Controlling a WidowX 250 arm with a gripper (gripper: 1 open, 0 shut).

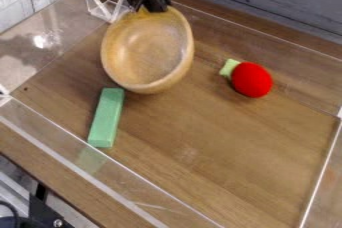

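A tan bowl (144,64) is tilted at the upper middle, its inside facing the camera. My dark gripper (152,6) is at the bowl's top rim, apparently holding it; its fingertips are too blurred to make out clearly. A red ball-like object (251,80) lies to the right with a small pale green block (230,67) behind it. A longer green block (106,117) lies on the wooden floor below the bowl.
A clear wire-like stand or plastic piece (102,4) is at the upper left. Clear walls edge the wooden surface (214,162). The lower right is bare.
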